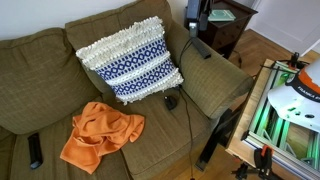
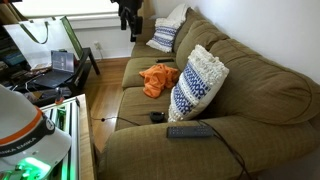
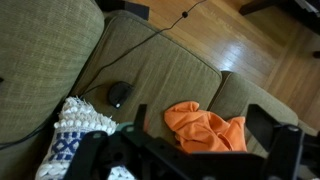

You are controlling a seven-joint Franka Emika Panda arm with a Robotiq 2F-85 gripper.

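My gripper stands open, with its dark fingers (image 3: 257, 120) well apart and nothing held. In the wrist view it is above the sofa. A crumpled orange cloth (image 3: 207, 132) shows in the gap between the fingers, well below them. Seen from exterior view 1, the gripper (image 1: 199, 24) comes in at the top edge, to the right of the pillow (image 1: 140, 65). That pillow is blue and white with shaggy ends and leans on the sofa back. The orange cloth (image 1: 102, 135) lies on the seat cushions.
A black mouse-like object (image 1: 171, 102) with a cable is on the seat by the pillow. A dark remote (image 2: 190, 131) lies on the armrest, and another remote (image 1: 35, 150) rests on the far cushion. Another patterned pillow (image 2: 166, 32) sits at the sofa's far end.
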